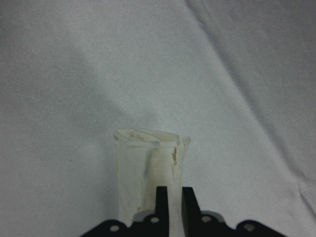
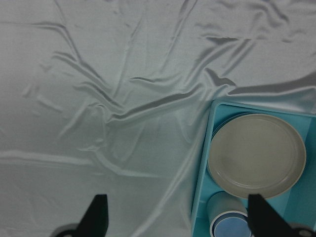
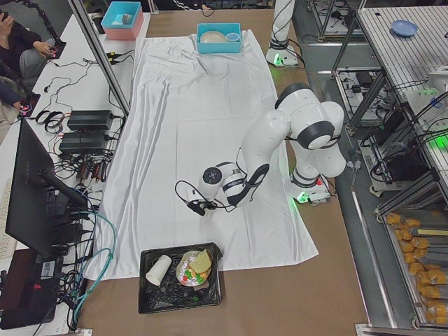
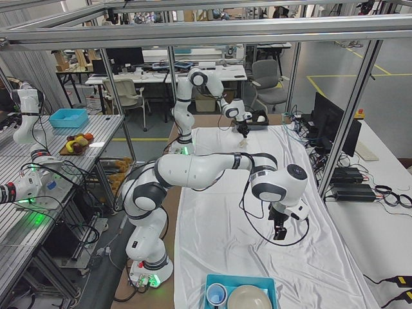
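Note:
A crumpled cream paper cup (image 1: 136,168) is lying on its side in the left wrist view, with my left gripper shut on its near side, over white cloth. In the camera left view that gripper (image 3: 199,206) is low over the cloth, behind a black tray (image 3: 168,301) holding a white cup (image 3: 158,269) and a plate of food (image 3: 194,269). My right gripper is wide open and empty above the cloth, beside a blue bin (image 2: 213,111) with plates (image 2: 254,153) and cups (image 2: 227,212).
The white cloth (image 3: 175,119) is mostly clear between the tray and the blue bin. A monitor (image 3: 31,189) and cables line one side; a metal-topped table (image 3: 392,56) stands across a gap on the other.

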